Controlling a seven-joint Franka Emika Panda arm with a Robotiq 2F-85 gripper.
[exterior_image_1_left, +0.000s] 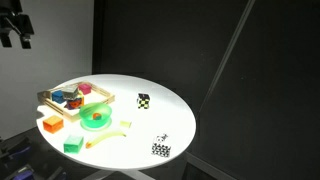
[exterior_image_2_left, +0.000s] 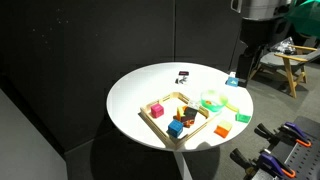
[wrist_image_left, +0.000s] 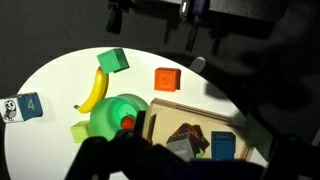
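My gripper (exterior_image_1_left: 16, 41) hangs high at the left edge of exterior view 1, well above the table, its two fingers apart with nothing visible between them. A round white table (exterior_image_1_left: 165, 90) carries a wooden tray (wrist_image_left: 178, 107) with several coloured blocks. Beside the tray stands a green bowl (exterior_image_2_left: 211, 97) with a small red thing (wrist_image_left: 127, 122) in it. An orange block (wrist_image_left: 167, 79), a green block (wrist_image_left: 113, 60) and a yellow banana (wrist_image_left: 94, 90) lie outside the tray. Dark gripper parts cover the bottom of the wrist view and hide some of the tray.
A yellow block (wrist_image_left: 80, 131) is near the bowl. Patterned cubes (exterior_image_1_left: 144, 101) stand farther off on the table. Its far half is mostly bare in exterior view 2. A wooden chair (exterior_image_2_left: 288, 65) stands behind.
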